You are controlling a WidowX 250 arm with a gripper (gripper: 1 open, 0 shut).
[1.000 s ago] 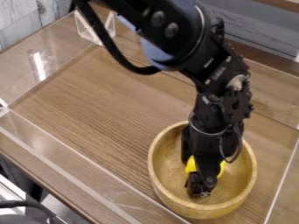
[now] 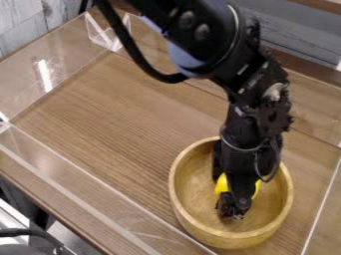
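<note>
A round wooden bowl (image 2: 201,223) sits on the light wooden surface at the lower right. Inside it lies a yellow object (image 2: 222,186), largely hidden behind the black gripper (image 2: 233,207) of my arm, which reaches down from the top into the bowl. The gripper is open, its tips low in the bowl around or beside the yellow object; the exact contact cannot be made out.
A clear plastic edge (image 2: 54,169) runs along the left side of the board, with dark cables beyond it. A small clear item (image 2: 107,30) stands at the top left. The board left of the bowl is bare.
The arm and gripper have shifted slightly to the right within the bowl. The bowl stays in place.
</note>
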